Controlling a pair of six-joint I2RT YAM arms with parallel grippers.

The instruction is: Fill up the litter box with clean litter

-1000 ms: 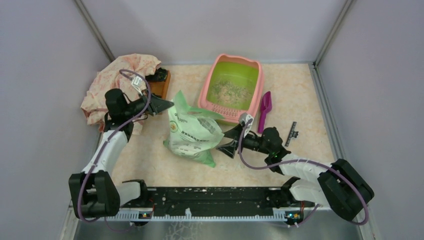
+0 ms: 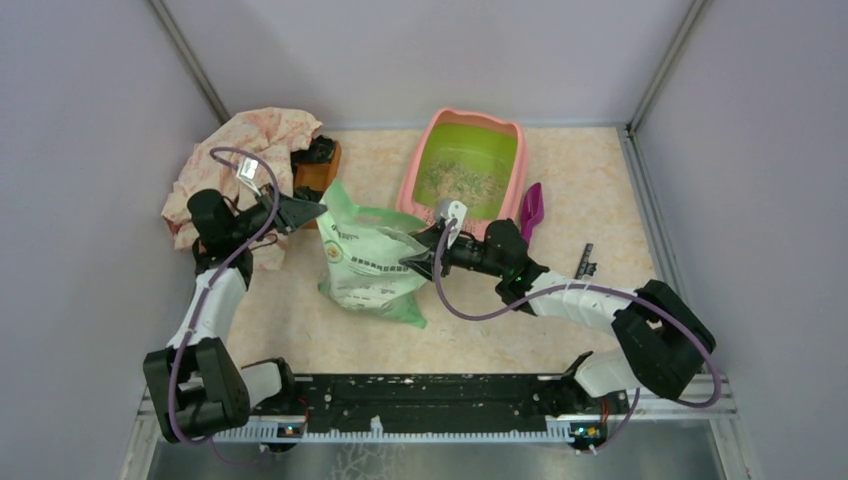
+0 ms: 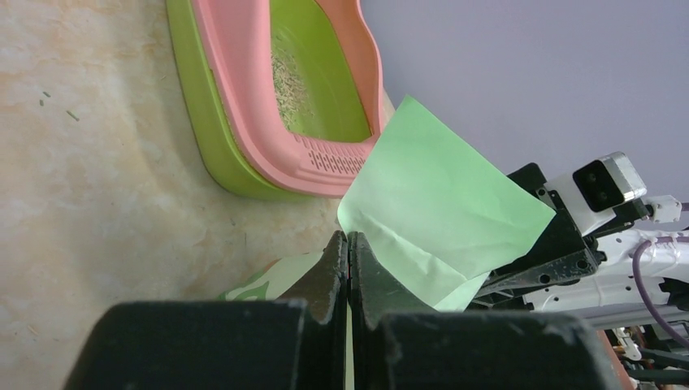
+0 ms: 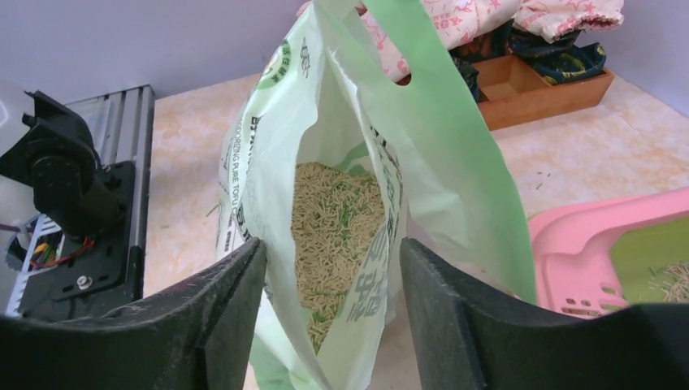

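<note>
A pale green printed bag (image 2: 368, 262) stands open toward the right; the right wrist view shows litter pellets (image 4: 333, 236) inside. My left gripper (image 2: 318, 210) is shut on the bag's upper left corner, with green film (image 3: 439, 203) showing above its fingertips. My right gripper (image 2: 422, 258) is around the folded edge of the bag's mouth, one finger either side in its wrist view, the fingers part open. The pink-rimmed green litter box (image 2: 462, 165) stands behind the bag, with scattered pellets on its bottom.
A purple scoop (image 2: 532, 210) lies right of the box, and a black ruler-like tool (image 2: 585, 262) farther right. A wooden tray (image 2: 320, 175) and pink patterned cloth (image 2: 240, 150) fill the back left. The front right tabletop is fairly clear.
My right gripper has moved left and up onto the bag's mouth. My left gripper has shifted slightly left, drawing the bag's top corner with it.
</note>
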